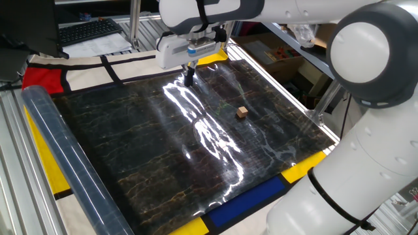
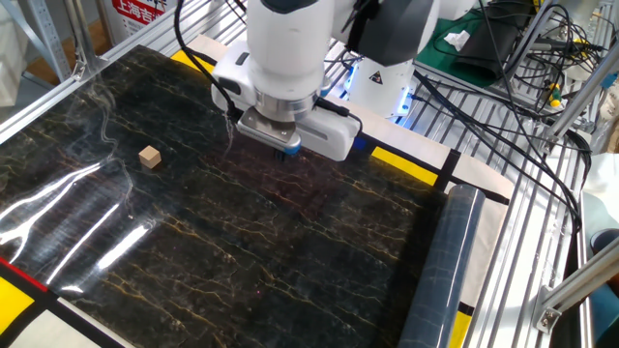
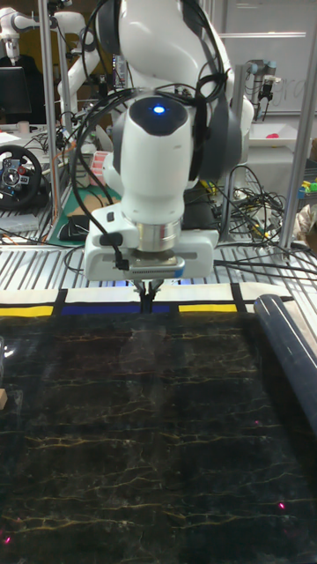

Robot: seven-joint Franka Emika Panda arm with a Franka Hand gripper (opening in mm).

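A small light-brown wooden cube (image 1: 241, 112) rests on the dark marbled mat (image 1: 130, 150). In the second exterior view the cube (image 2: 149, 157) lies toward the left; only a sliver of the cube (image 3: 2, 398) shows at the left edge of the third. My gripper (image 1: 189, 83) points downward above the mat, well apart from the cube. Its dark fingertips appear close together in the third view, but whether a gap lies between them is unclear. No object can be made out at the gripper (image 3: 147, 297).
A clear rolled sheet (image 1: 72, 156) lies along one side of the mat. A keyboard (image 1: 88, 31) sits beyond the mat's far edge. Metal rails frame the table, and cables (image 2: 513, 145) hang near the robot base. Most of the mat is bare.
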